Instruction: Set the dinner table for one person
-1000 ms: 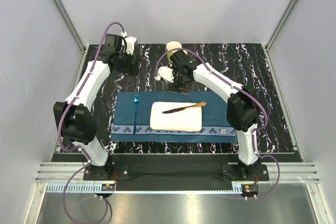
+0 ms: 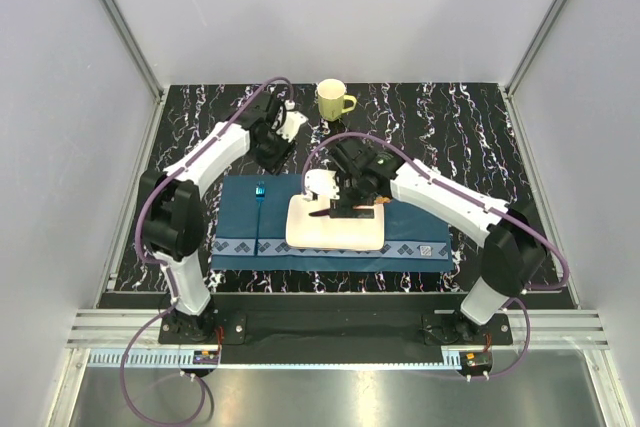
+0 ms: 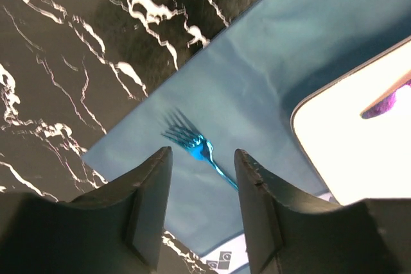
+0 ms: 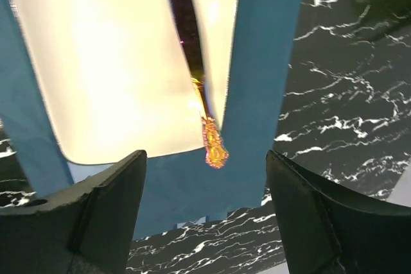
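A cream rectangular plate [image 2: 335, 235] lies on the blue placemat [image 2: 235, 219]. Across it rests a knife [image 4: 187, 33] with a dark blade and a gold handle that reaches past the plate's rim. My right gripper [image 2: 352, 209] is over the knife and hides part of it; in the right wrist view its fingers [image 4: 112, 194] are apart with nothing between them. Left of the plate lies a blue fork [image 3: 202, 147] on the mat. Beyond its tines hangs my left gripper [image 2: 275, 164], its fingers [image 3: 153, 187] partly apart around an empty gap, the fork showing below.
A pale yellow mug [image 2: 332, 99] stands behind the placemat, near the back edge, its handle to the right. Black marbled table [image 2: 480, 157] is bare at the right. Walls border the table at both sides and the back.
My right gripper has come forward from behind the plate to over the knife. The left gripper has moved forward and right, toward the fork's tines. Fork, plate and mug appear unmoved.
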